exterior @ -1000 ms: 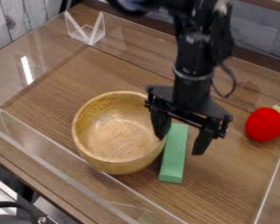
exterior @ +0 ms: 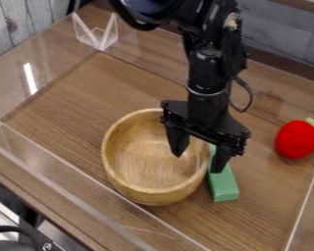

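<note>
My black gripper (exterior: 199,153) stands open over the right rim of a wooden bowl (exterior: 144,167). A green block (exterior: 224,188) lies on the table just right of the bowl, partly hidden under my right finger. A red vegetable-like object (exterior: 297,139) with a pale green top lies at the right.
The wooden table (exterior: 68,108) is mostly clear at the left and back. A clear plastic or wire item (exterior: 97,27) sits at the back left. Transparent edges run along the front left and right.
Since about a second ago my gripper has shifted slightly left, toward the bowl. The bowl and green block have shifted slightly in position.
</note>
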